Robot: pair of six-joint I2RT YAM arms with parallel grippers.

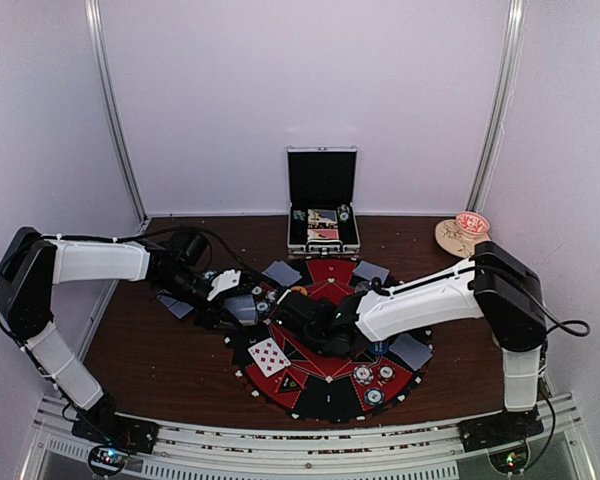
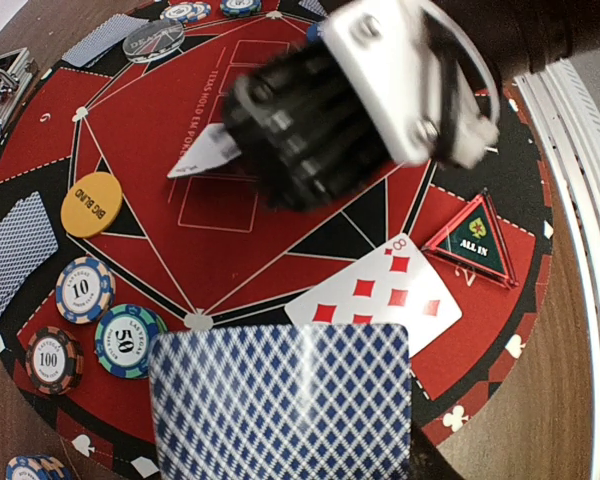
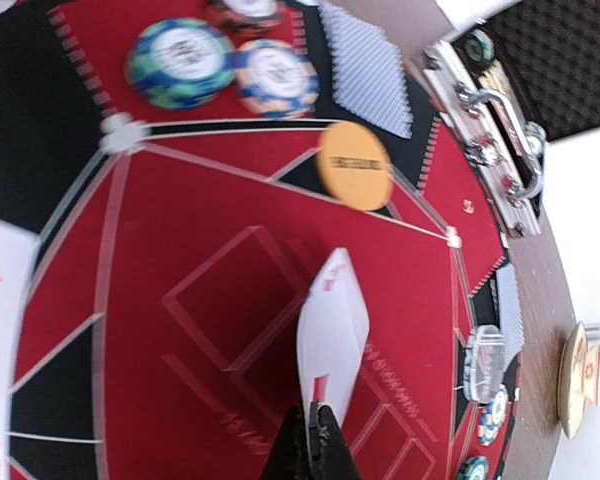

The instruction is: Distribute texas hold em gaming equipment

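Note:
In the left wrist view my left gripper, at the bottom, is shut on a blue-backed card deck. Past it lies a face-up eight of diamonds on the round red-and-black mat. My right gripper is over the mat's middle, shut, with a white card standing out from its fingertips. A yellow BIG BLIND disc lies on the mat near chips marked 10, 50 and 100. A red-edged ALL IN triangle lies beside the eight.
The open aluminium case stands at the back centre. A coaster-like stack sits at the back right. Face-down card piles lie around the mat's rim. Bare table shows at the front left.

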